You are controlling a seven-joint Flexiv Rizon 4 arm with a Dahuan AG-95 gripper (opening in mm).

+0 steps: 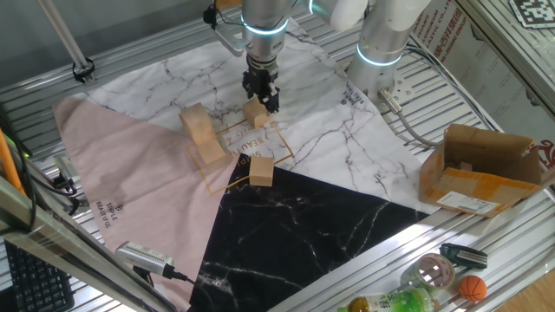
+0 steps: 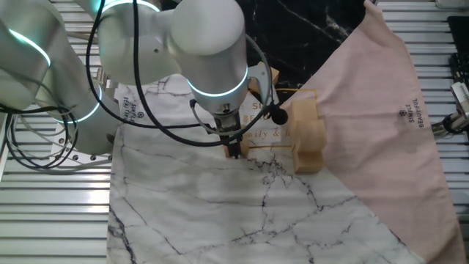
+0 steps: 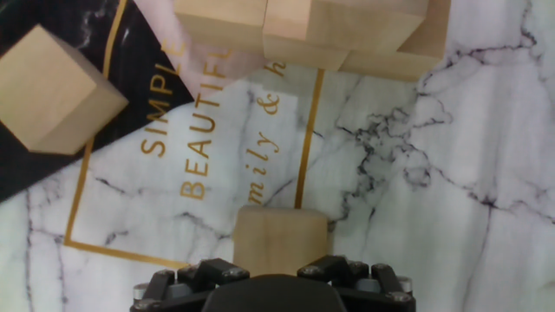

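A small wooden block (image 1: pixel 255 113) sits on the white marbled cloth, by the corner of the printed gold frame. My gripper (image 1: pixel 261 94) is right at this block, pointing down. In the wrist view the block (image 3: pixel 281 236) shows just beyond the spread fingers (image 3: pixel 325 269), which stand open to either side. Whether the fingers touch it cannot be told. In exterior view 2 the gripper (image 2: pixel 233 143) and arm cover most of the block. Another loose block (image 1: pixel 261 171) lies on the black part of the cloth.
Several wooden blocks (image 1: pixel 201 130) stand together at the pink part's edge, some stacked. A cardboard box (image 1: pixel 475 173) stands at the right. A tape roll (image 1: pixel 434 271), an orange ball (image 1: pixel 473 288) and a green bottle (image 1: pixel 403 301) lie at the front right. Much of the cloth is bare.
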